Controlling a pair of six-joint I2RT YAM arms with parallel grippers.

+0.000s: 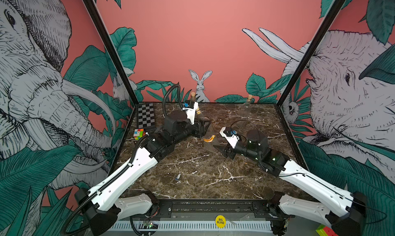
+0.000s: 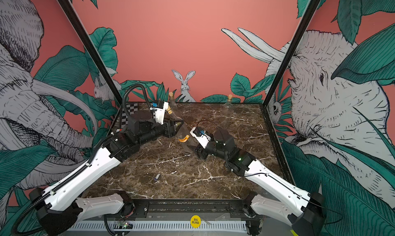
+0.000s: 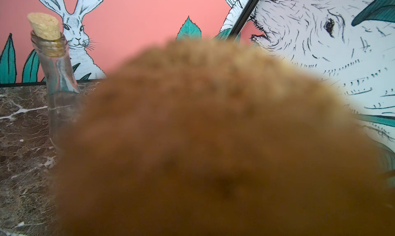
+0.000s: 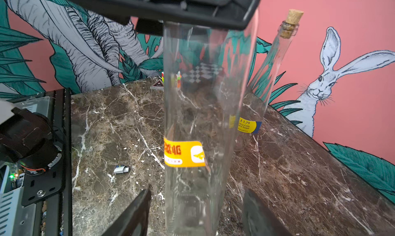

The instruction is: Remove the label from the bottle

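Note:
A clear bottle with an orange label hangs tilted mid-table in the top views, its cork toward the back. My left gripper is shut on its upper part; in the left wrist view the blurred cork fills most of the frame. My right gripper is open beside the bottle's lower part, below the label in the top views; in the right wrist view its blurred fingers stand either side of the bottle.
Corked bottles stand at the back, one with a blue-and-yellow price label. A checkered board and colourful cube lie at the left. A small object lies on the front table.

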